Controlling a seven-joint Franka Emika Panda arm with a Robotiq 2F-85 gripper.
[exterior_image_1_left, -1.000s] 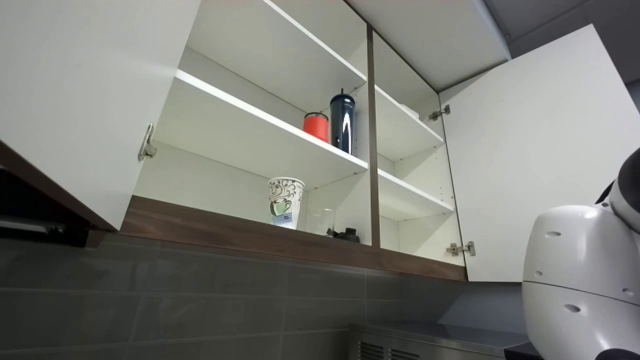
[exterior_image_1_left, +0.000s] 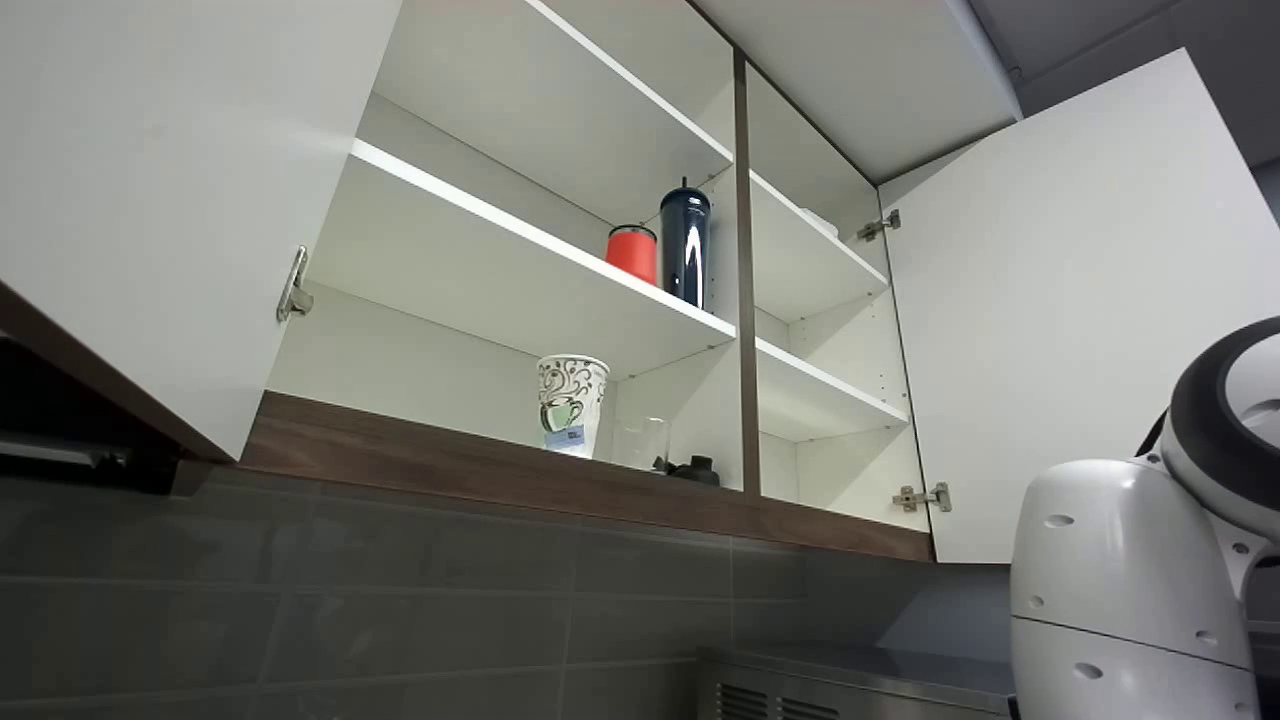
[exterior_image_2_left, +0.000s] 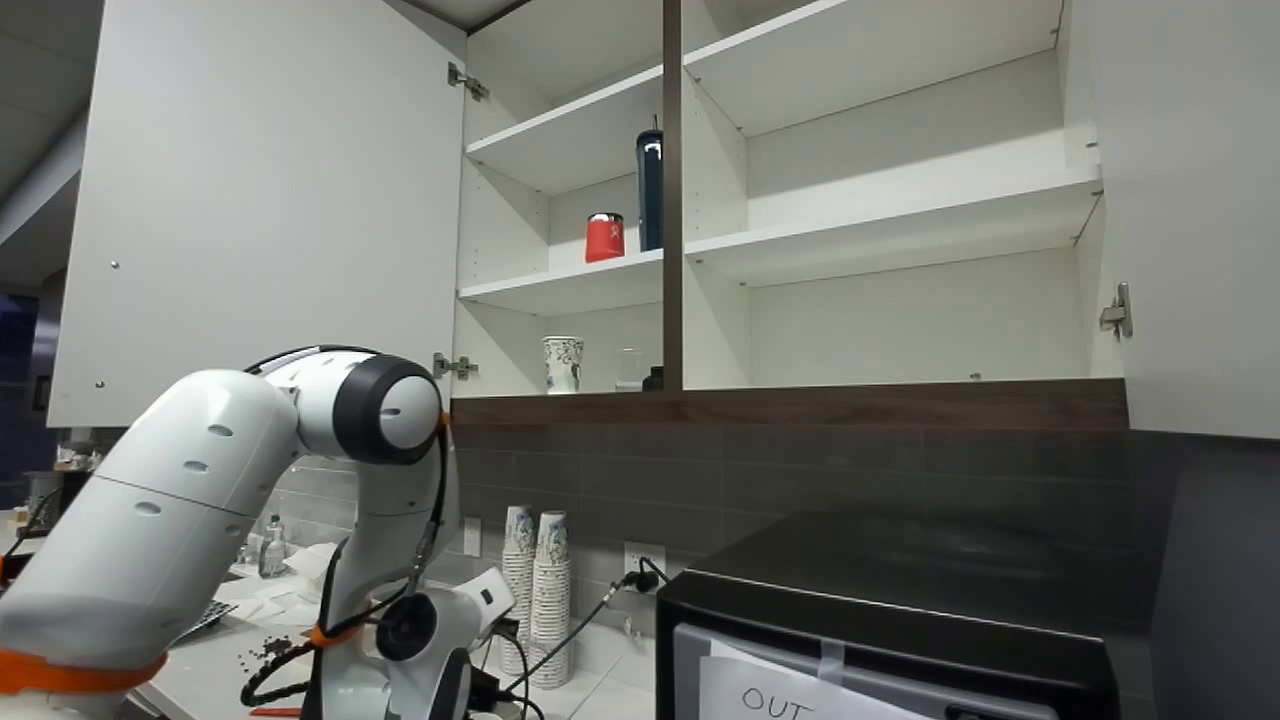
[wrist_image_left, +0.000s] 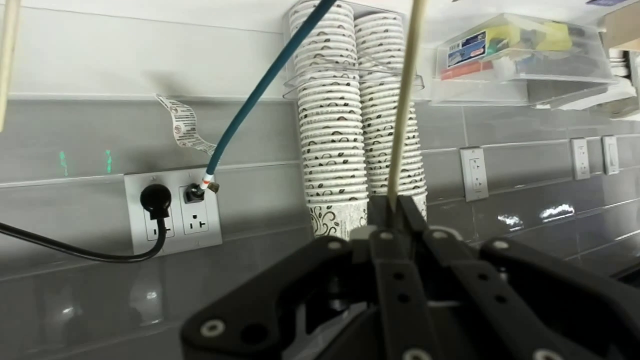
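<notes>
In the wrist view my gripper is shut on a thin cream strand (wrist_image_left: 403, 96), a rod or a cord, that runs from between its fingertips to the top edge. What it belongs to is out of frame. A similar cream piece (wrist_image_left: 8, 54) shows at the far left; whether the two are joined cannot be seen. Beyond the fingers stand two stacks of paper cups (wrist_image_left: 331, 138). The arm (exterior_image_2_left: 384, 408) reaches down over the counter in exterior view 2, with the fingers not clearly visible there. Exterior view 1 shows only upper arm parts (exterior_image_1_left: 1128, 576).
The open cabinet holds a patterned cup (exterior_image_1_left: 570, 402), a red tumbler (exterior_image_1_left: 632, 252) and a dark bottle (exterior_image_1_left: 685, 246). Around the gripper are a teal cable (wrist_image_left: 258, 90), an outlet (wrist_image_left: 174, 210) and a clear bin (wrist_image_left: 522, 60). A black appliance (exterior_image_2_left: 888, 588) stands right of the arm.
In exterior view 1 the arm has shifted left and its white link sits lower; more of the dark joint shows at the right. The cabinet's contents stay put.
</notes>
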